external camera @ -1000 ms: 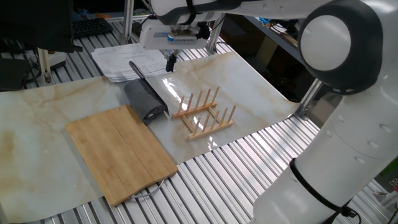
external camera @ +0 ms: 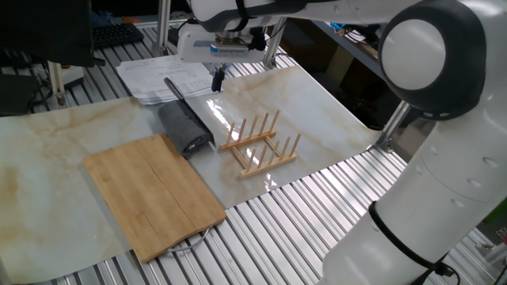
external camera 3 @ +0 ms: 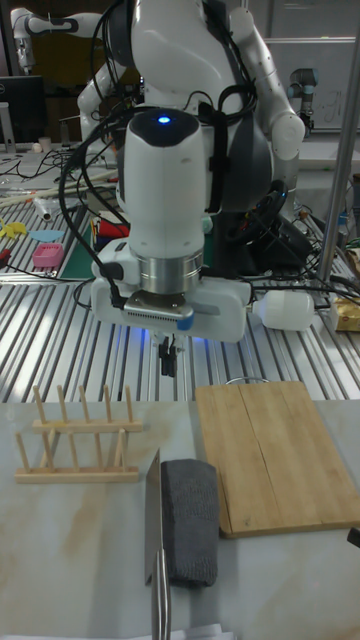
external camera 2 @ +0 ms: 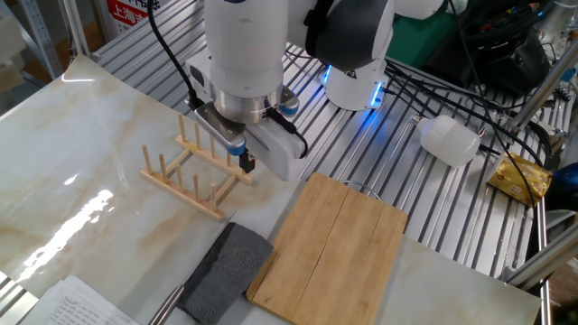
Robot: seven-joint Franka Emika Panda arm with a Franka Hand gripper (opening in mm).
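My gripper (external camera 3: 168, 358) hangs in the air, its black fingers close together and pointing down; nothing shows between them. In exterior view 1 its fingertips (external camera: 217, 81) appear above the far part of the mat, clear of everything below. A knife with a broad blade (external camera 3: 154, 512) and metal handle (external camera 3: 162, 597) rests on edge against a rolled grey towel (external camera 3: 190, 523). On one side of the knife stands a wooden rack (external camera: 257, 146) with two rows of upright pegs, all slots empty. A wooden cutting board (external camera: 154, 194) lies flat on the towel's other side.
Papers (external camera: 162, 77) lie by the knife's handle end. The marbled mat (external camera: 47, 182) has bare room beyond the rack and beyond the board. A white rounded container (external camera 2: 449, 141) and a yellow packet (external camera 2: 519, 178) sit on the ribbed metal table (external camera 2: 474, 217) near cables.
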